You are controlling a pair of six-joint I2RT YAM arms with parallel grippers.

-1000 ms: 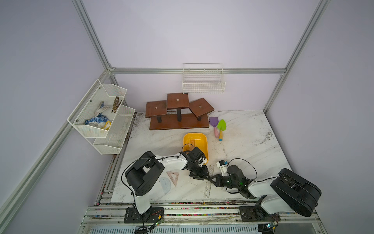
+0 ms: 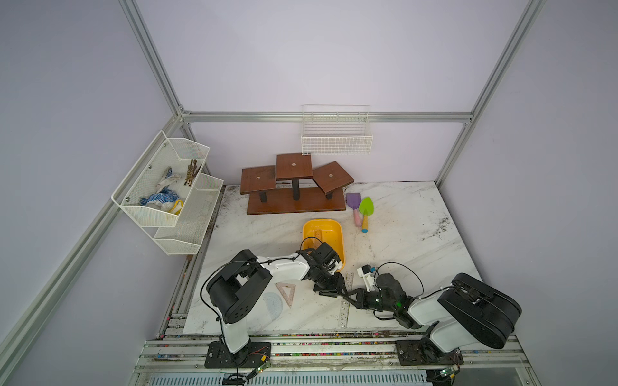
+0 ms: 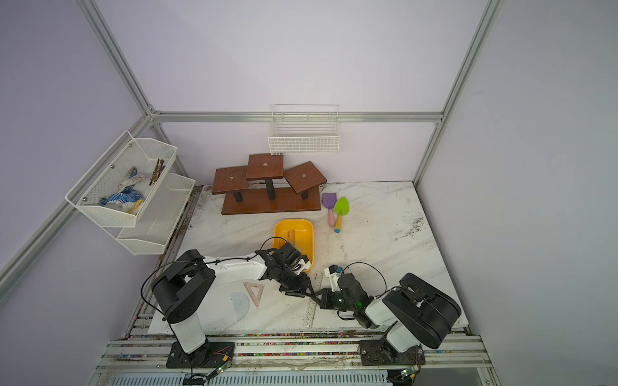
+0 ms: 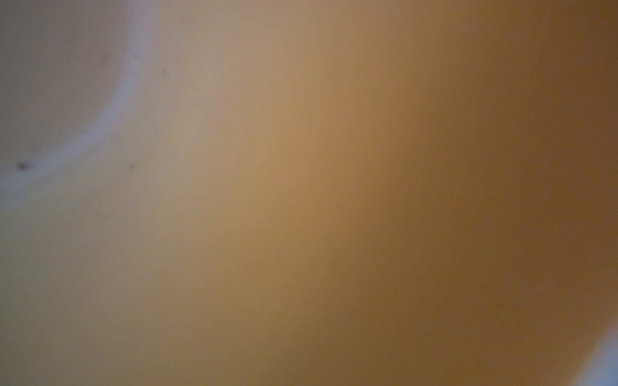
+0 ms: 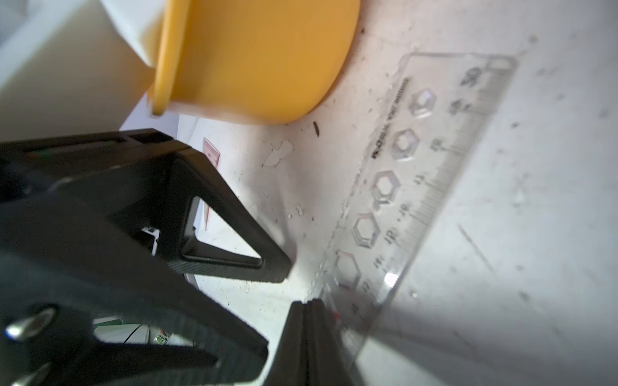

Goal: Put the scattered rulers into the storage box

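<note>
A long clear ruler [image 5: 412, 160] lies on the table, running toward the front in the top left view. My right gripper is shut at its edge, fingertips low over the ruler; whether any of the ruler is between them cannot be made out. Facing it from the left, my left gripper is part open, with nothing visible between its fingers. The yellow storage box [image 2: 343, 247] stands behind the left arm and contains an orange-looking ruler [image 2: 318, 236]. A clear triangle [image 2: 285, 294] and a round-edged protractor [image 2: 273, 306] lie left of the grippers.
Purple [image 2: 353, 201] and green [image 2: 366, 206] toy shovels lie behind the box to the right. A brown stepped stand [image 2: 296, 200] occupies the back. The table's right side is clear. The left wrist view is only a yellow-brown blur.
The right arm's elbow has swung inward to the left, while its gripper stays almost in place. The ruler's front end has shifted very slightly. The left arm looks still.
</note>
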